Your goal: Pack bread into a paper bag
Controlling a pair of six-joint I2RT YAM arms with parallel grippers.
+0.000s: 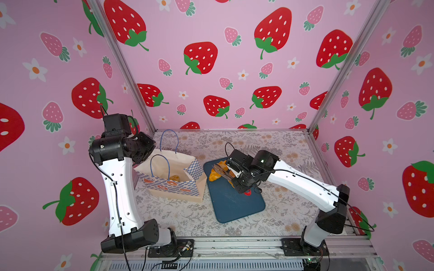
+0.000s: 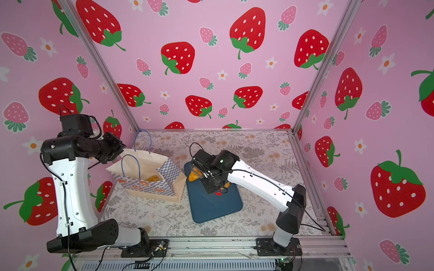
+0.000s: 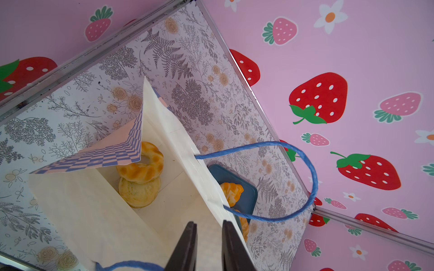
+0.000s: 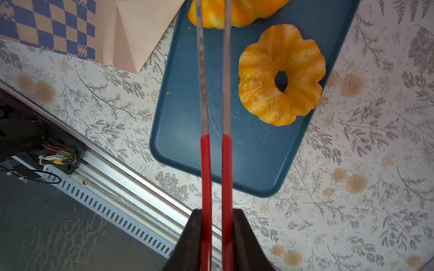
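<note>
The paper bag (image 1: 180, 185), with a blue checked band and blue handles, stands upright and open at left. Inside it lie a ring bread (image 3: 151, 164) and a flat round bread (image 3: 140, 194). Over its mouth, at the left, my left gripper is part open with nothing between its fingers. My right gripper is shut on the red handles of metal tongs (image 4: 227, 158), above the blue tray (image 4: 189, 135). A ring bread (image 4: 282, 74) lies on that tray beside the tongs. Another golden bread (image 4: 244, 13) is near their far end; the tong tips are cut off there.
The bag's right side stands close to the tray's left edge. Patterned tabletop (image 1: 289, 198) is clear to the tray's right. Metal rails (image 1: 235, 241) run along the front, and strawberry-print walls enclose the sides and back.
</note>
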